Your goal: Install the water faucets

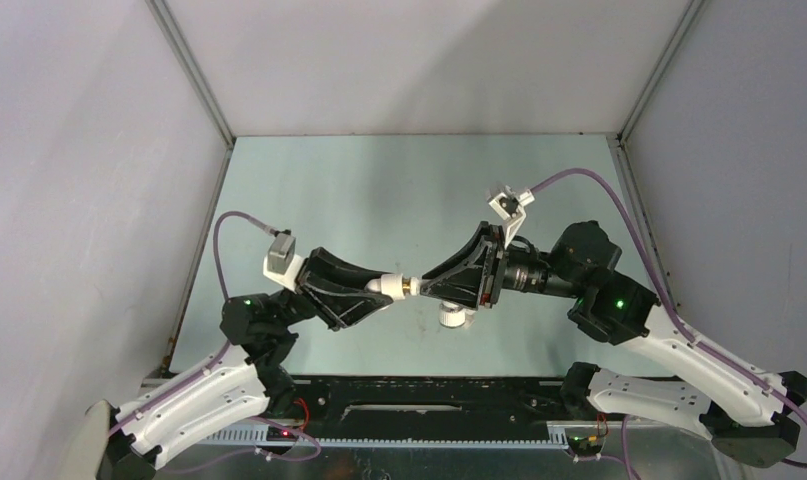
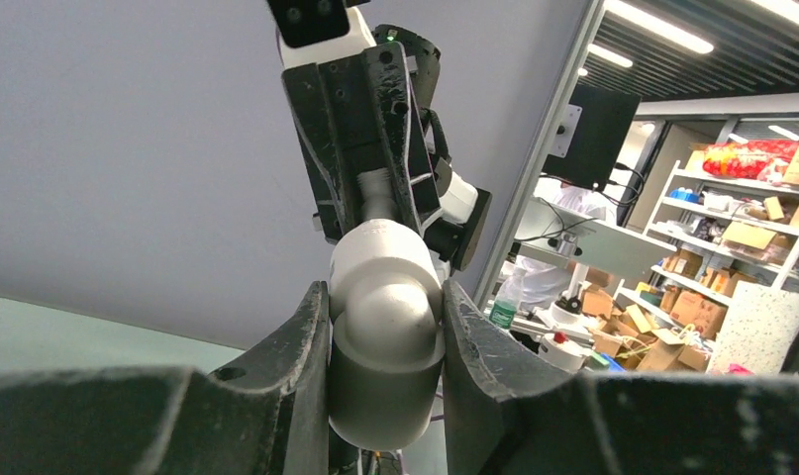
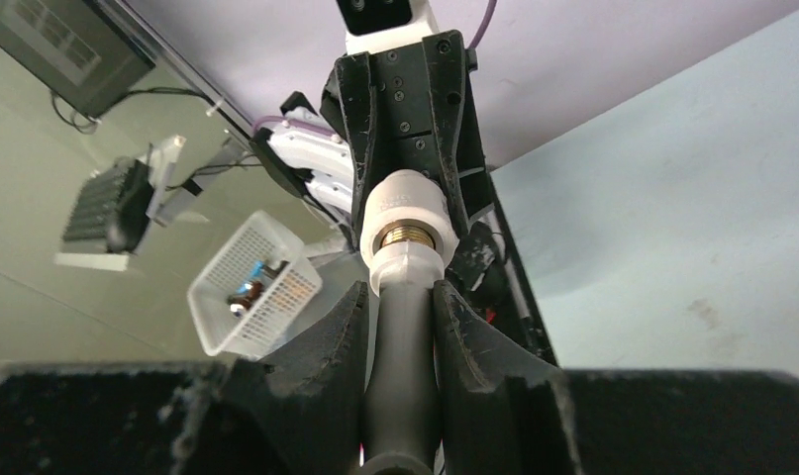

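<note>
Above the bench, my two grippers face each other, tip to tip. My left gripper point(image 1: 376, 287) is shut on a white pipe fitting point(image 2: 385, 262), whose wide collar points toward the right arm. Brass thread point(image 3: 407, 235) shows at the collar's mouth, where the faucet's white stem point(image 3: 405, 265) meets it, in line. My right gripper point(image 1: 424, 287) stands around this stem, part open, with a narrow gap beside it in the right wrist view. A white ribbed knob point(image 1: 452, 316) of the faucet shows below the right fingers; the rest of its body is hidden behind them.
The pale bench top point(image 1: 309, 190) is bare around the arms. Walls enclose it at the sides and back. A white basket point(image 3: 256, 282) with small parts stands off the bench in the right wrist view.
</note>
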